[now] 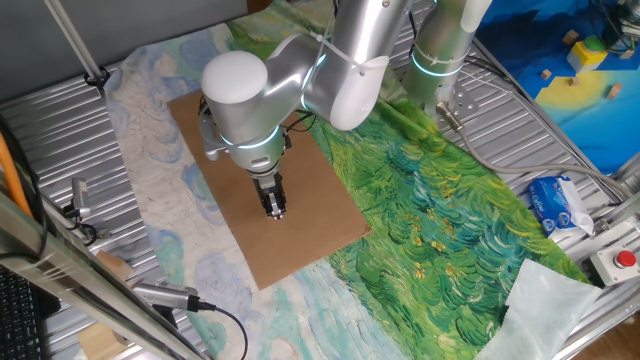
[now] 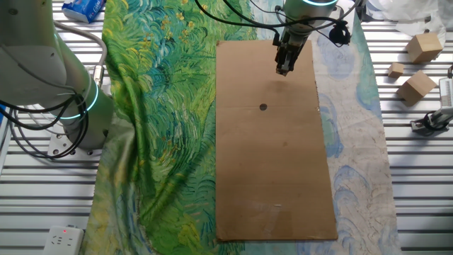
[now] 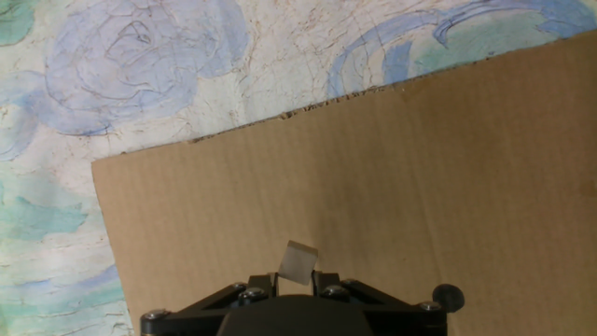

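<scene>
My gripper reaches in from the bottom of the wrist view, its dark fingers shut on a small grey-brown block [image 3: 299,262]. The block sits slightly tilted at the fingertips. Below is a flat brown cardboard sheet [image 3: 233,215]. In exterior view 1 the gripper [image 1: 276,213] points down over the middle of the cardboard [image 1: 310,235]. From the opposite side, in exterior view 2, the gripper [image 2: 283,69] hangs over the far end of the sheet [image 2: 276,177]. A dark round spot [image 2: 263,107] marks the cardboard near it.
Painted cloth [image 1: 440,230] lies under the cardboard, with folds [image 2: 134,156] near the arm's base. Wooden blocks [image 2: 416,88] and a camera-like device [image 2: 444,99] stand off the cloth at the side. A blue-white packet [image 1: 560,207] lies near a red-button box [image 1: 620,262]. The cardboard is otherwise clear.
</scene>
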